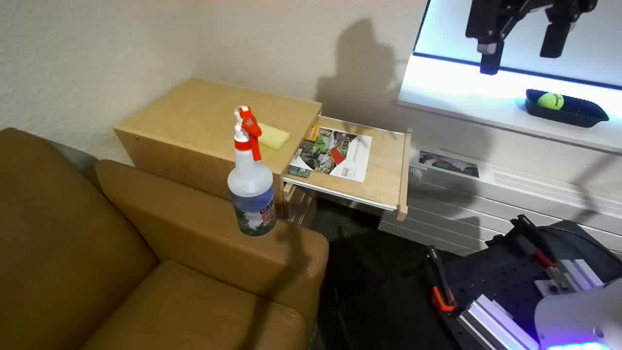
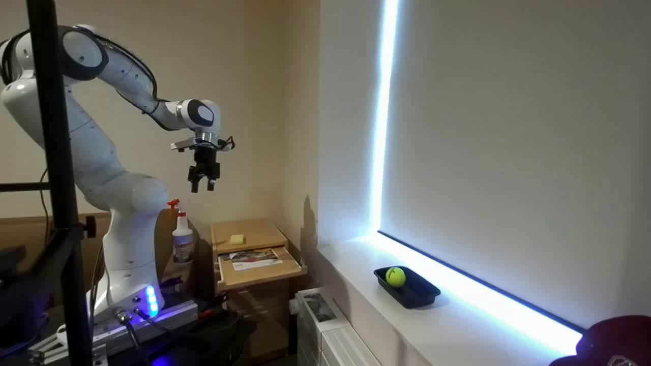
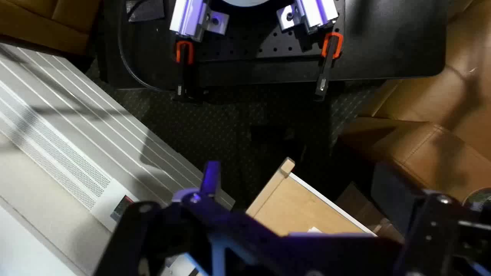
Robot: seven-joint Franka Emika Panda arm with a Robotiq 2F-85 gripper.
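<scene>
High in the air, my gripper (image 2: 203, 186) points down with its two fingers spread and nothing between them. Its fingertips (image 1: 491, 63) also show at the top right of exterior view 1, and the dark fingers fill the lower part of the wrist view. On the white windowsill, a yellow-green tennis ball (image 2: 395, 277) lies inside a black tray (image 2: 421, 296). A yellow sponge (image 1: 272, 135) rests on top of the wooden cabinet (image 1: 204, 108). The cabinet's drawer (image 1: 385, 152) is pulled out, with printed papers (image 1: 350, 157) inside. A spray bottle (image 1: 251, 189) stands upright on the sofa's armrest.
A white radiator (image 1: 443, 201) runs under the sill (image 1: 455, 93). The brown sofa (image 1: 221, 280) is beside the cabinet. Clamps with orange grips (image 3: 332, 45) hold to the robot's black base table (image 3: 391, 50). A dark red cap (image 2: 613, 341) sits at the sill's near end.
</scene>
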